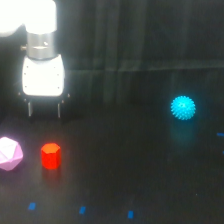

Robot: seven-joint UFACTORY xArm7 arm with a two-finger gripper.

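Observation:
My gripper [45, 110] hangs at the upper left, pointing down, its two thin dark fingers apart and nothing visible between them. Below it, a small red block [51, 156] with angled sides stands on the dark table. A pink faceted piece [10, 153] lies at the left edge, just left of the red block. Far to the right is a cyan round piece [183, 108] with a bumpy rim. None of the three pieces appears to be touched by the gripper.
Small blue marks lie along the front of the dark table [115, 160]. Another sits at the right edge. The middle of the table is clear. A dark curtain [120, 50] hangs behind.

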